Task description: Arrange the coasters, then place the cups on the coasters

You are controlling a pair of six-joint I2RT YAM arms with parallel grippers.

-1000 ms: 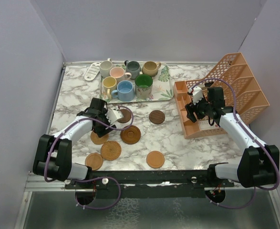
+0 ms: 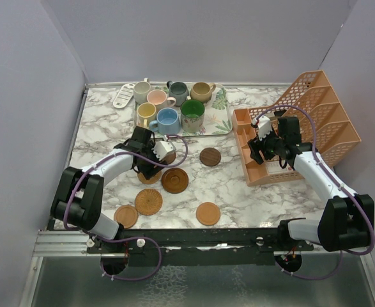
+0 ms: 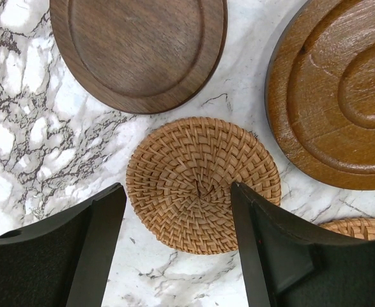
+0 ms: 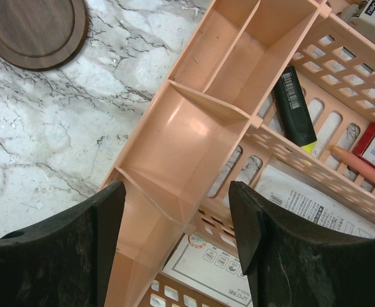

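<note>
My left gripper [image 2: 150, 167] hangs low over a woven coaster [image 3: 193, 179], its fingers apart with no object seen between them. In the left wrist view a dark round wooden coaster [image 3: 136, 45] lies above the woven one and a larger brown wooden one [image 3: 331, 89] to the right. Several cups, among them a blue mug [image 2: 168, 120] and a green one [image 2: 192, 117], stand on the tray behind. My right gripper [image 2: 261, 148] is open above the orange organizer [image 4: 174, 147], nothing held.
A dark coaster [image 2: 210, 157] lies mid-table, and more coasters [image 2: 208, 213] lie near the front edge. The patterned tray [image 2: 216, 125] fills the back centre. The front right table is clear.
My left gripper has moved right and toward the back over the last second, with the woven coaster beneath it appearing farther right than before. The right arm is still.
</note>
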